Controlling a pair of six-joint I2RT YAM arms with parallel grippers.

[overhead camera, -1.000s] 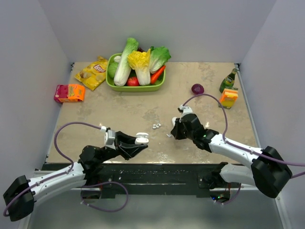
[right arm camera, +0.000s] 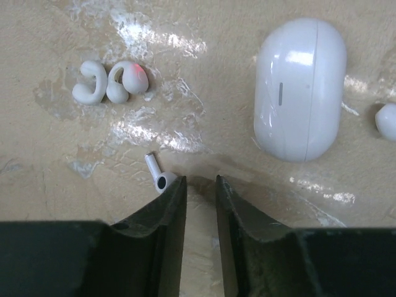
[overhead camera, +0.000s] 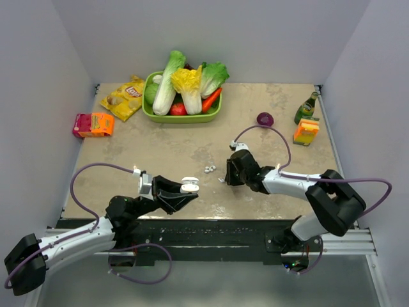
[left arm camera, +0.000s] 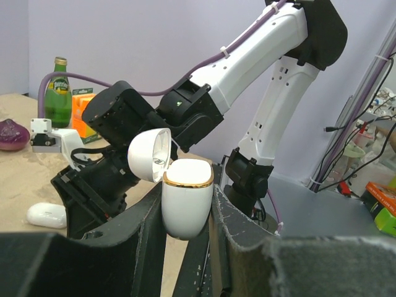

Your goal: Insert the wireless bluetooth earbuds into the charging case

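Note:
My left gripper (overhead camera: 188, 194) is shut on the open charging case (left arm camera: 186, 204), whose lid (left arm camera: 148, 154) stands up, as the left wrist view shows. My right gripper is low over the table, part open, its left finger beside a white earbud (right arm camera: 161, 176) with a stem; whether it touches cannot be told. A larger closed white oval case (right arm camera: 299, 90) lies behind it on the right, with a small white piece (right arm camera: 386, 121) at the edge. Small white curled pieces (right arm camera: 127, 81) lie at the upper left of the right wrist view.
A green vegetable basket (overhead camera: 153, 114) stands at the back, chips (overhead camera: 121, 96) and boxes (overhead camera: 92, 125) at left. An onion (overhead camera: 264, 119), bottle (overhead camera: 305, 107) and orange carton (overhead camera: 306, 132) are back right. The middle left table is mostly clear.
The right arm has shifted left in the top view, its gripper moving toward the small earbud. The left arm and the case it holds look unchanged.

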